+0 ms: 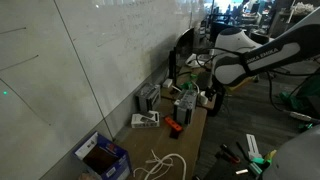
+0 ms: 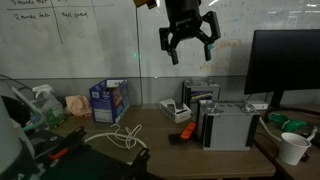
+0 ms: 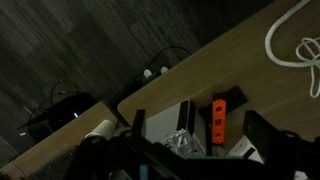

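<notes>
High above the table, my gripper [image 2: 190,53] points down with its fingers spread and nothing between them. Seen from the wrist, the same gripper has one dark finger at each side of the view. Below it lies an orange-and-black object [image 3: 218,122], beside a silver metal case [image 3: 168,122]. In exterior view 2 the orange object [image 2: 188,131] rests just left of the front metal case [image 2: 229,131]. A white cord [image 2: 122,135] lies loosely curled on the table further left.
A blue box [image 2: 108,100] stands at the back left. Behind the orange object are a small whitish device [image 2: 175,110] and another metal case [image 2: 201,91]. A white mug [image 2: 294,148] and a large black monitor [image 2: 286,66] occupy the right. Bare tabletop shows at the front middle.
</notes>
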